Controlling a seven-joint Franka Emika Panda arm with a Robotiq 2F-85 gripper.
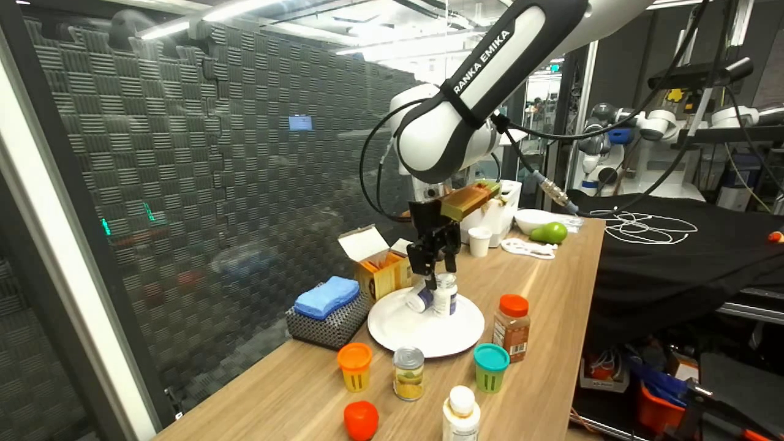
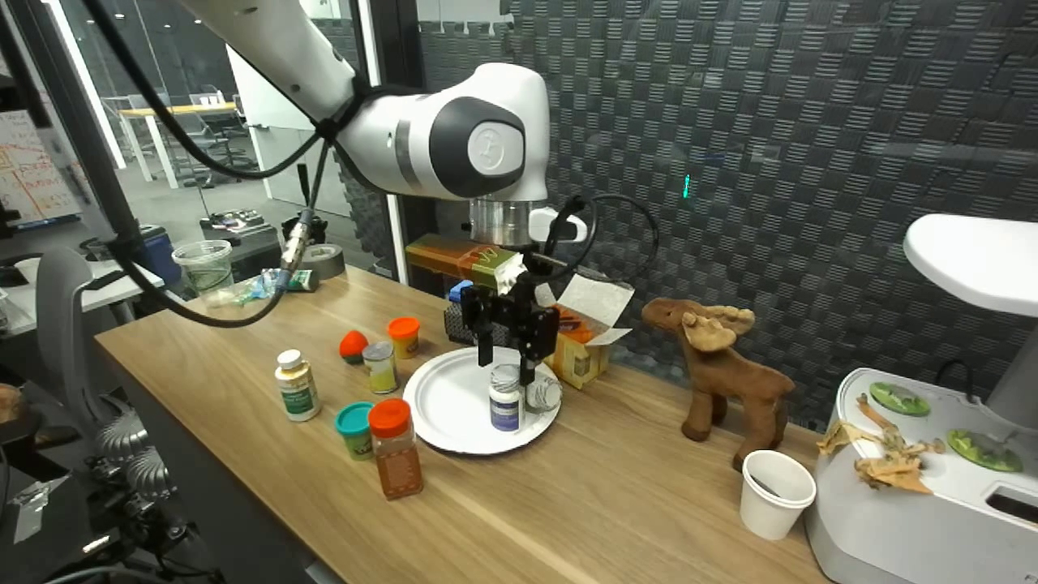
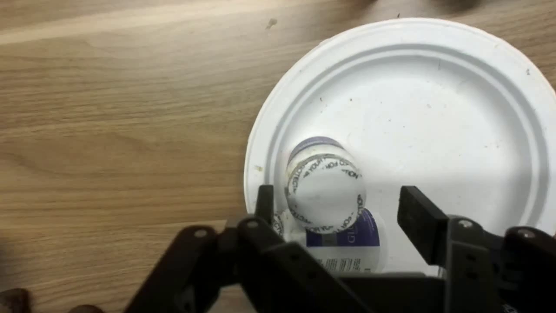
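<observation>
Two white bottles with purple labels, capless with sealed tops, are on a white plate. One bottle stands upright near the plate's edge; the other bottle lies on its side against or right by it, partly hidden by the gripper. Above them my gripper points down, its black fingers apart. From the wrist, the upright bottle's top appears in the gap between the fingers, nearer the left one. Nothing is clamped between them.
A spice jar, teal-lidded tub, can and orange-lidded tub stand around the plate. An open carton sits close behind the gripper. A plush moose and paper cup stand farther off. Table between them and the plate is clear.
</observation>
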